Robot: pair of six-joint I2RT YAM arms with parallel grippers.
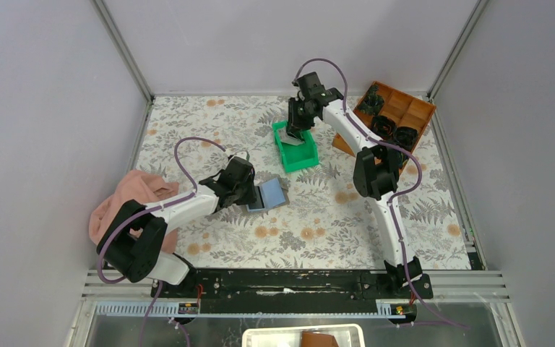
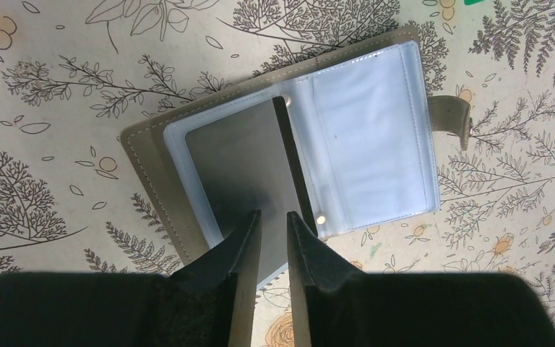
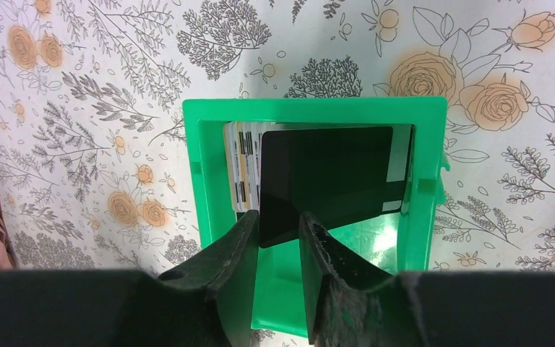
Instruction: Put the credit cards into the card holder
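The card holder (image 2: 372, 137) lies open on the patterned table below my left gripper, a dark card or sleeve (image 2: 235, 159) in its left pocket. The left fingertips are slightly apart, with nothing visible held. My right gripper is over the green tray (image 3: 423, 173), its left fingertip at the corner of a black card (image 3: 332, 173); a row of cards (image 3: 240, 163) stands beside it. Whether the right fingers grip the black card is hard to tell.
An orange box (image 1: 408, 108) with black coiled items stands at the back right. A pink cloth (image 1: 115, 213) lies at the left. The middle front of the table (image 1: 311, 238) is clear.
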